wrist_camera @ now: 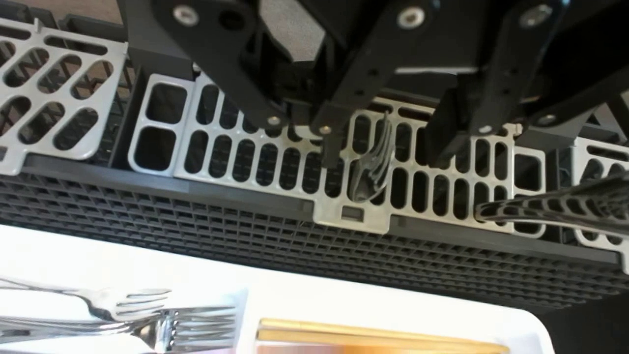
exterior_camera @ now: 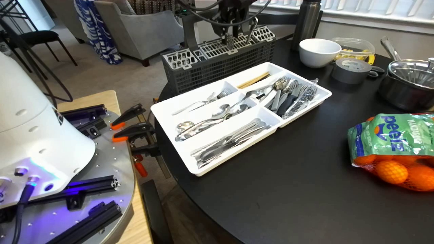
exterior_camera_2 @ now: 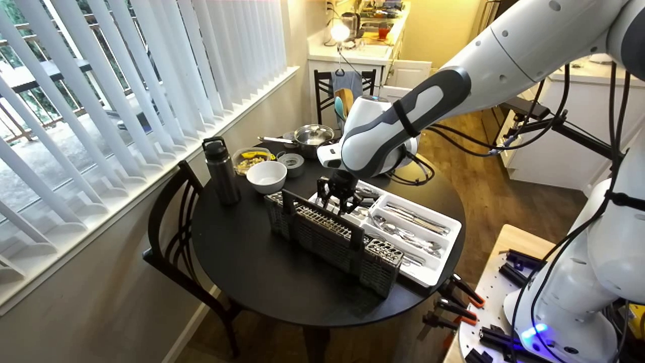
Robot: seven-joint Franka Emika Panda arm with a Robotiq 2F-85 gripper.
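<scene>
A metal fork (wrist_camera: 372, 168) stands tines-up in a slot of the grey cutlery basket (wrist_camera: 354, 254). My gripper is over the basket, part open, with one finger on each side of the fork. Gaps show between the fork and both fingers in the wrist view. In exterior view 1 the gripper (exterior_camera: 230, 36) is low over the basket's slotted top. A second shiny utensil (wrist_camera: 557, 207) leans out of the slots to the right. The white cutlery tray (exterior_camera: 293, 126) lies beside the basket, with forks (wrist_camera: 156, 324), spoons and knives sorted in its compartments.
The basket's tall handle (exterior_camera_2: 320, 213) rises close to the gripper. A white bowl (exterior_camera: 319, 53), a tape roll (exterior_camera: 350, 71), a steel bottle (exterior_camera: 306, 24) and a pot (exterior_camera: 411, 87) stand farther along. A bag of mandarins (exterior_camera: 394, 150) lies on the table, whose front is clear.
</scene>
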